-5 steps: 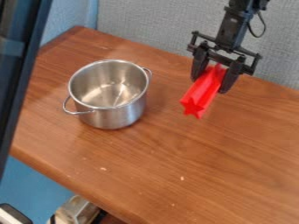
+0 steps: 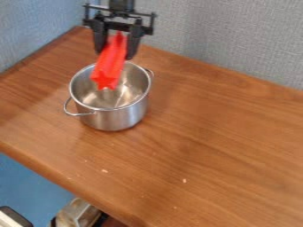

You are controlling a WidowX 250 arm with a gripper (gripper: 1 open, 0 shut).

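My black gripper (image 2: 117,37) is shut on a red object (image 2: 110,62), holding it tilted over the steel pot (image 2: 110,115). The red object hides part of the pot's inside and far rim; whether its lower end is below the rim I cannot tell. The pot has two loop handles and stands on the wooden table.
The wooden table (image 2: 213,160) is bare to the right and in front. Grey and blue walls (image 2: 236,40) border it at the back and left. A metal fitting (image 2: 77,215) shows below the table's near left edge.
My gripper has carried the red object leftward from the table's back right to over the pot. The pot has not moved.
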